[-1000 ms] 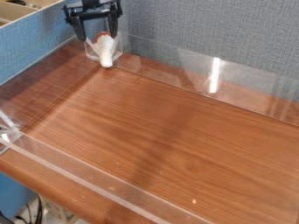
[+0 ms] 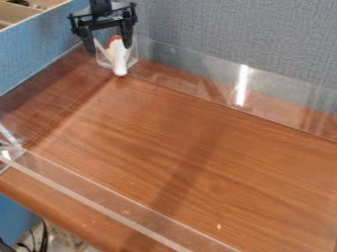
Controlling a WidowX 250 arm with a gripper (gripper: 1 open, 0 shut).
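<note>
The black gripper (image 2: 105,37) hangs at the back left corner of the workspace, over a white object (image 2: 118,57) with a reddish top part. That object looks upright, inside or beside a clear plastic piece at the corner. Whether the fingers touch it or are closed on it is too small to tell.
A bare wooden surface (image 2: 191,157) fills most of the view, bordered by clear low walls. A grey textured panel (image 2: 250,39) stands behind, a blue panel (image 2: 33,64) at the left, with a wooden tray (image 2: 19,10) beyond it. Cables lie at bottom left.
The gripper is now slightly lower over the white object than it was about a second ago. The white object stays in the corner.
</note>
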